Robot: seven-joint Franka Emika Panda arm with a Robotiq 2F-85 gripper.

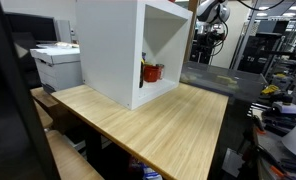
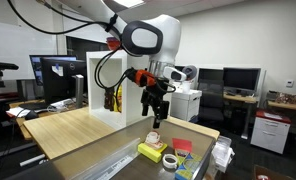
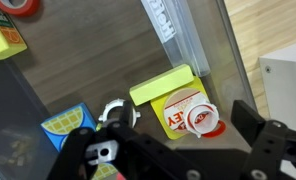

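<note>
My gripper is open in the wrist view, its two dark fingers wide apart and nothing held between them. Beneath it lies a yellow item with a white roll [image 3: 200, 116] on top, beside a small yellow block [image 3: 161, 85]. A white ring [image 3: 119, 112] lies near the left finger, with a blue and yellow box [image 3: 68, 123] farther left. In exterior view 2 the gripper [image 2: 158, 109] hangs, pointing down, above a yellow box [image 2: 151, 151] and a ring [image 2: 170, 161].
A clear plastic wall [image 3: 213, 45] runs beside the items. A white open shelf [image 1: 143, 50] holding a red container [image 1: 151, 73] stands on the wooden table [image 1: 153, 125], whose front is clear. A red item [image 2: 183, 147] lies right of the yellow box.
</note>
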